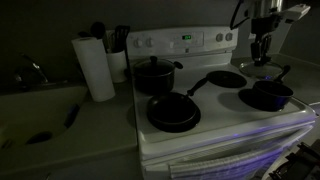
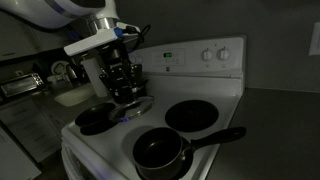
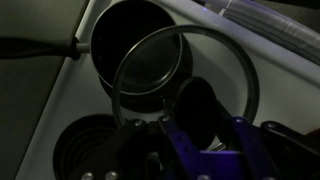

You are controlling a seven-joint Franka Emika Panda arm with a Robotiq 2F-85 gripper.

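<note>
My gripper is shut on the knob of a round glass lid, holding it above the right side of the stove. In the wrist view, the clear lid has a dark rim, and its dark knob rises toward the fingers. The lid partly overlaps the black saucepan there. From the second exterior view, the lid hangs tilted behind the open saucepan, whose handle points right.
A black frying pan and a lidded black pot stand on the left of the white stove. Bare burners show too. A paper towel roll stands on the counter to the left.
</note>
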